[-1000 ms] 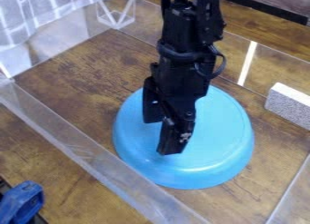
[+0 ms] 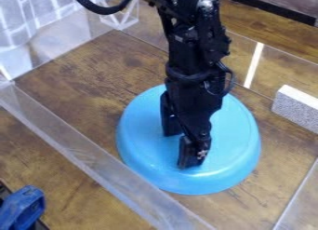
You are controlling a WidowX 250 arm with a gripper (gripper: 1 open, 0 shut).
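My black gripper (image 2: 187,141) reaches down from the top of the camera view over a round blue upturned bowl or lid (image 2: 143,145) on the wooden floor. Its fingertips are low, at or just above the middle of the blue surface. The dark fingers overlap, so whether they are open or shut is hard to tell.
A pale textured block (image 2: 297,107) lies at the right edge. A blue object (image 2: 19,208) sits at the lower left. Clear plastic walls run along the left and lower left. Bare wood (image 2: 74,85) is free to the upper left.
The gripper has shifted slightly and changed its angle over the blue dish, ending a little lower than a second ago. The dish looks unmoved.
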